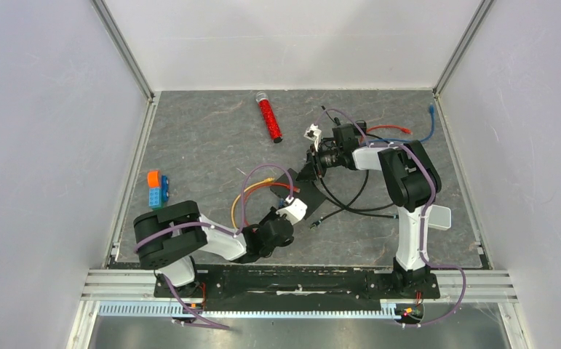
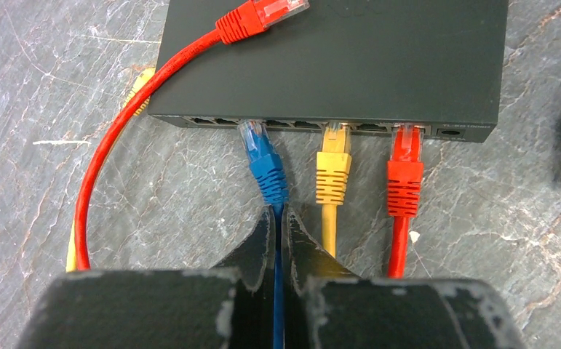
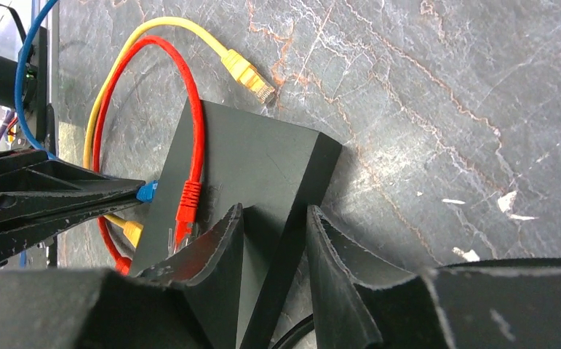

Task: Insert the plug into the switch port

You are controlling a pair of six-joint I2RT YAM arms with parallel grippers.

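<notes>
The black switch [image 2: 328, 62] lies flat with yellow [image 2: 332, 174] and red [image 2: 404, 185] plugs in its front ports. My left gripper is shut on the blue cable just behind its plug [image 2: 264, 163], whose clear tip touches the port row, left of the yellow plug; whether it is seated I cannot tell. In the right wrist view my right gripper stands part open at the switch's edge [image 3: 321, 160], a finger on either side or just above it; contact is unclear.
A loose red plug [image 2: 252, 20] lies atop the switch and a yellow one [image 3: 244, 71] beside it. Black cables run to the right. A red cylinder [image 1: 268, 116] lies behind, toy blocks [image 1: 156, 190] at left.
</notes>
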